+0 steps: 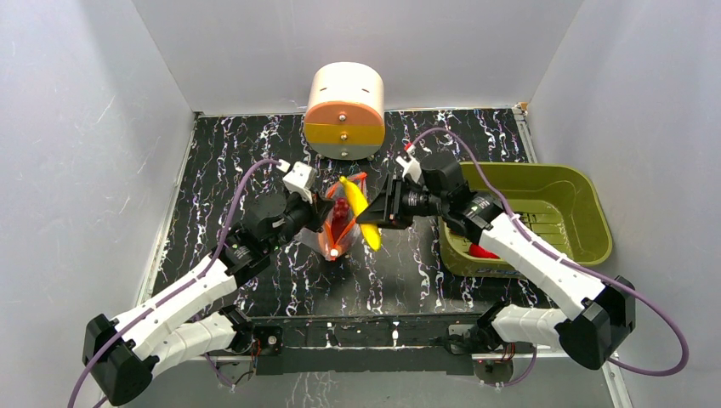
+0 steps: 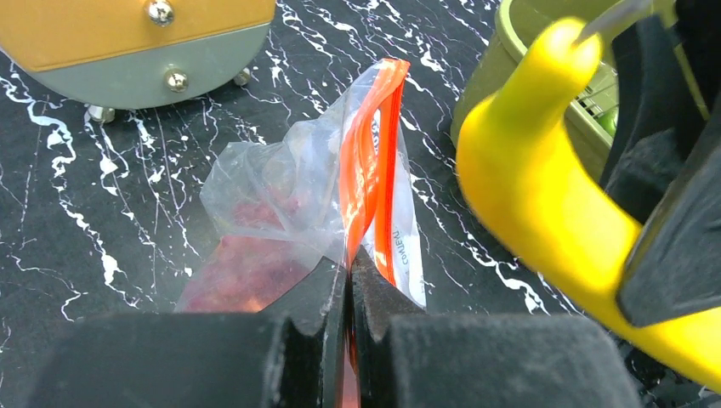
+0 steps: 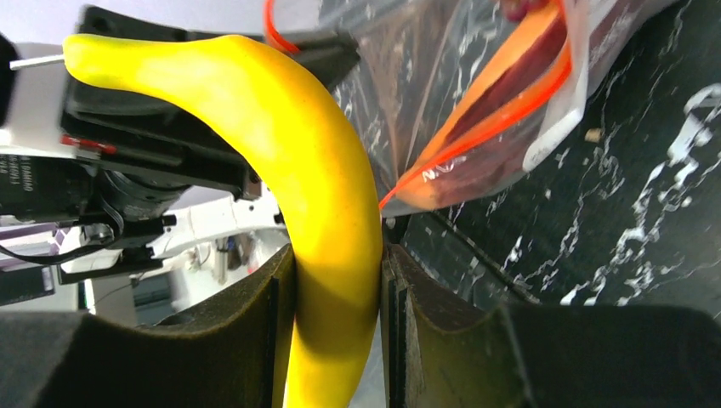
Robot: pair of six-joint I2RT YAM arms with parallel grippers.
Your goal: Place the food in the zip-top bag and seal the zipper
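Observation:
A clear zip top bag with an orange zipper stands open-mouthed on the table, dark red food inside. My left gripper is shut on one edge of the bag by its orange strip. The yellow banana is between the fingers of my right gripper, which press on both its sides. In the top view the banana hangs at the right side of the bag's mouth, outside it, and covers part of the opening.
A green basket stands at the right, with something red in it, partly covered by my right arm. A rounded white box with an orange, yellow and grey front is behind the bag. Bare table lies in front.

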